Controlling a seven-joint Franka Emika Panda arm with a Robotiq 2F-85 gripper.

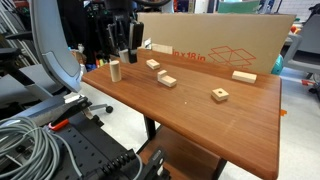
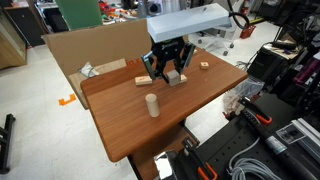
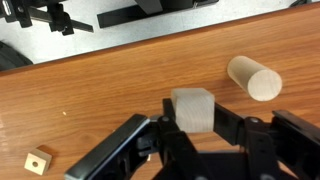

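A pale, light-topped block sits between the fingers of my gripper, which is shut on it in the wrist view. From exterior view 1, the gripper hangs above the left part of the wooden table, close to an upright pale cylinder. That cylinder stands to the upper right of the held block in the wrist view, apart from it. Exterior view 2 has the gripper behind and to the right of the cylinder.
Several other wooden pieces lie on the table, among them a square block, a flat block and a block near the middle. A large cardboard panel stands along the far side. The table's right front is clear.
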